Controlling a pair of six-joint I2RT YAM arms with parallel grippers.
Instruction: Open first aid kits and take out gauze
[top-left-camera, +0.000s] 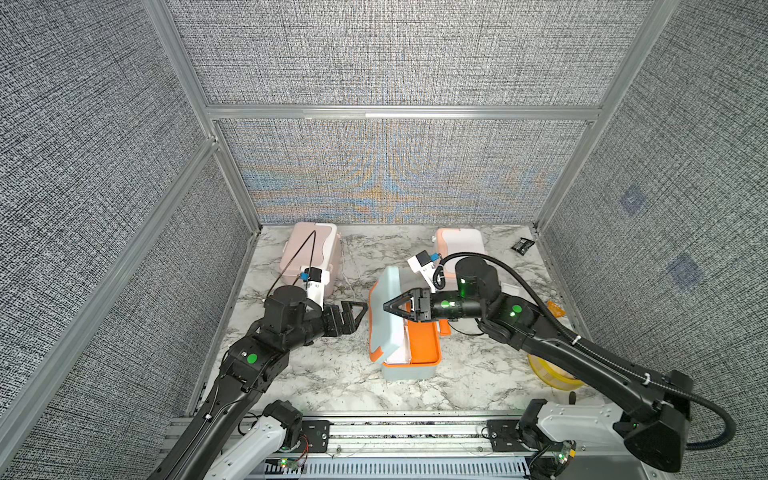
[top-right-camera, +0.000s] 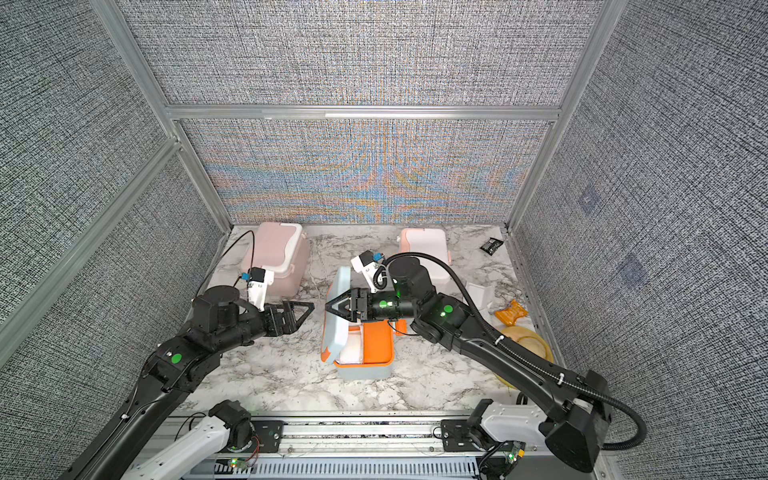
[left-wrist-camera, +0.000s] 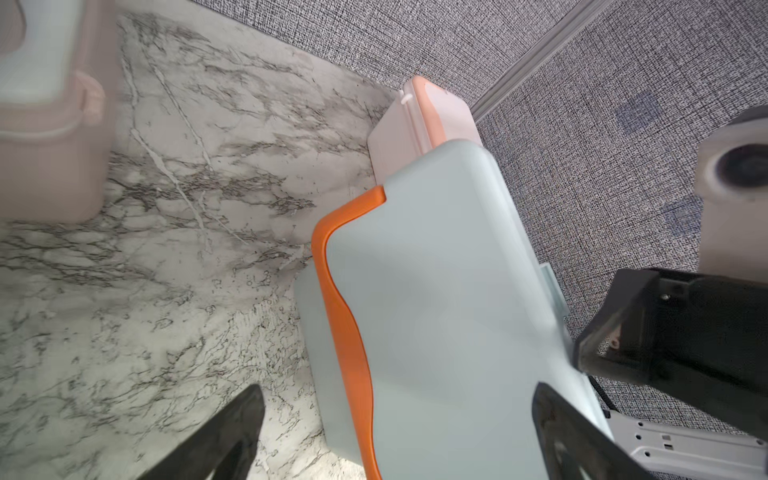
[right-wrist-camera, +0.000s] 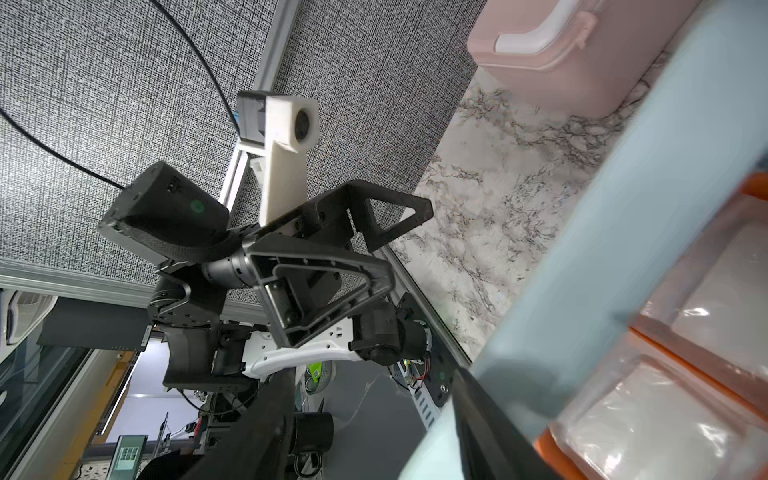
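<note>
A grey-and-orange first aid kit (top-left-camera: 420, 370) stands at the table's centre, its pale blue lid (top-left-camera: 382, 336) tipped up toward the left. White packets (right-wrist-camera: 652, 416) in clear plastic and an orange interior show inside. My right gripper (top-left-camera: 388, 306) is shut on the lid's upper edge. My left gripper (top-left-camera: 358, 314) stands open just left of the lid, nothing between its fingers. Two more kits, one pink (top-left-camera: 308, 248) at back left and one pink-and-white (top-left-camera: 460, 238) at back right, are closed.
A yellow bowl (top-left-camera: 552, 376) and an orange item (top-right-camera: 510, 312) lie at the right, partly behind the right arm. A small black packet (top-left-camera: 522, 246) lies at the back right. The table's front left is clear.
</note>
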